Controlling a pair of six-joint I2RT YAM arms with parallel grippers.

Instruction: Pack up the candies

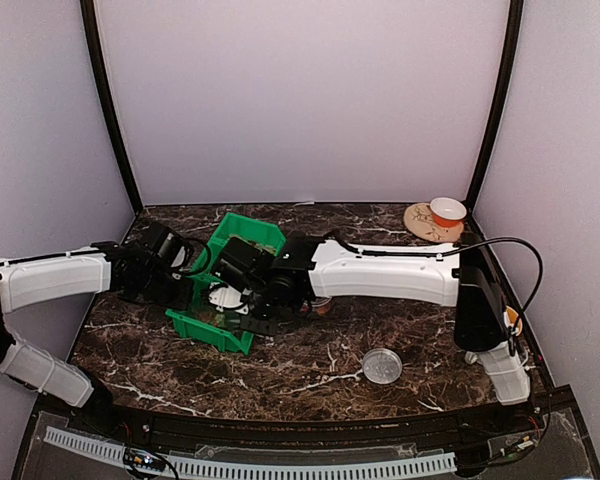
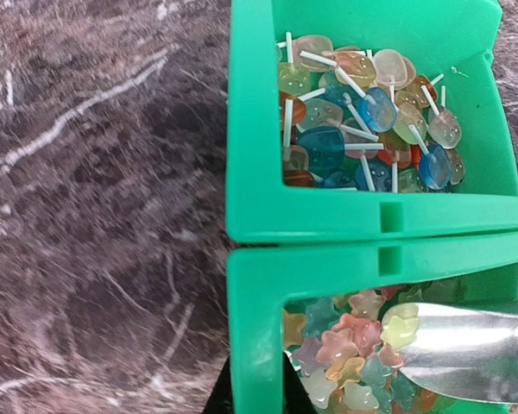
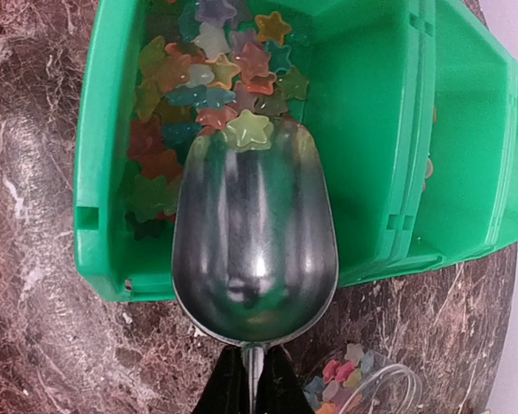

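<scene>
My left gripper is shut on the wall of the front green bin, at its left side. Star-shaped gummy candies lie in that bin. A metal scoop reaches over the bin's near edge, its handle between the fingers of my right gripper, which is shut on it. At the scoop's lip lies a pale yellow star candy; the rest of its bowl looks empty. Behind, a second green bin holds lollipop-like candies. From above, the right arm hides much of the bins.
A clear jar with star candies stands close beside the bin, under the right gripper. A round lid lies on the marble table. A white-and-orange bowl sits on a round board at the back right.
</scene>
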